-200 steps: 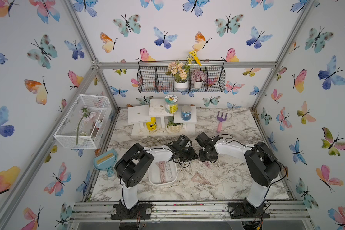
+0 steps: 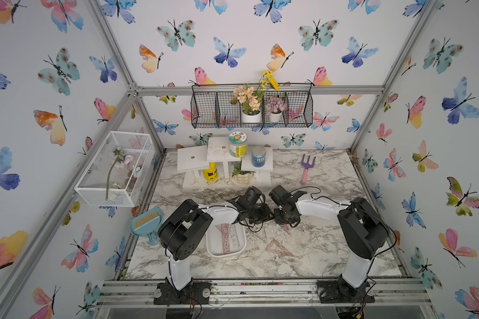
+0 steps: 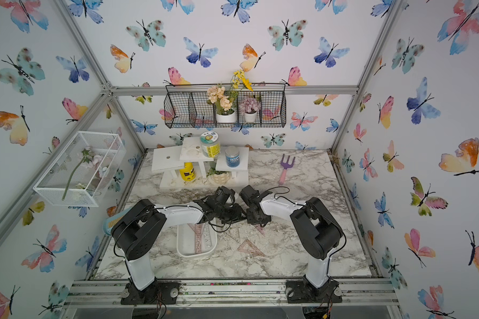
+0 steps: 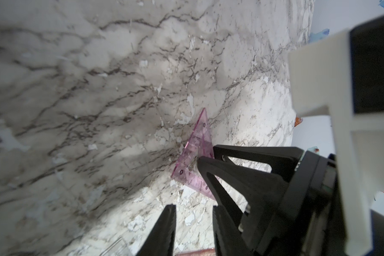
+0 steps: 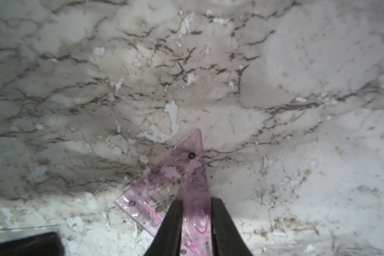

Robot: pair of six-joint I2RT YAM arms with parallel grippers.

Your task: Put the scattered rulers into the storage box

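A pink transparent triangle ruler [image 5: 162,175] lies at my right gripper, whose fingers stand close on either side of one of its arms. Whether they press on it I cannot tell. In the left wrist view that triangle [image 4: 192,155] shows beside the dark right fingers [image 4: 243,179]. My left gripper is part open, nothing between its tips, left of the triangle in the top views. Another triangle ruler [image 2: 277,248] lies on the table nearer the front. The white storage box [image 2: 226,255] holds pink and clear rulers [image 2: 229,237], partly under the left arm.
A white shelf [image 2: 193,158] with tins stands behind the arms. A purple fork [image 2: 305,169] lies at the back right, and a blue dustpan [image 2: 146,224] at the left. Both grippers are close together. The front right table is clear.
The right gripper has shifted slightly left, toward the left gripper; the triangle at it appears shifted a little the same way. The left arm looks nearly still.
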